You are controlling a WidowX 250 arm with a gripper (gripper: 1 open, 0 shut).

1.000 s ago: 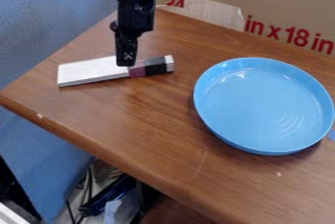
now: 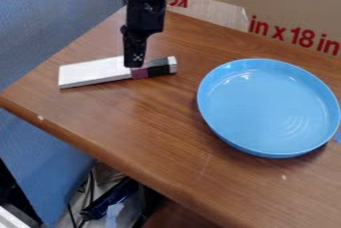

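My black gripper (image 2: 134, 57) points down over a long flat bar (image 2: 91, 72), white along most of its length with a pink and black right end. The bar lies on the wooden table. The fingertips are low at the bar, near where the white meets the pink. Whether they are shut on it or only above it is too small to tell.
A blue plate (image 2: 266, 108) takes up the right side of the wooden table (image 2: 160, 142). Cardboard (image 2: 280, 8) with red lettering stands behind. The table's front-left edge drops to clutter below. The middle front of the table is clear.
My gripper has shifted slightly right and lower along the bar. The bar and plate look unmoved.
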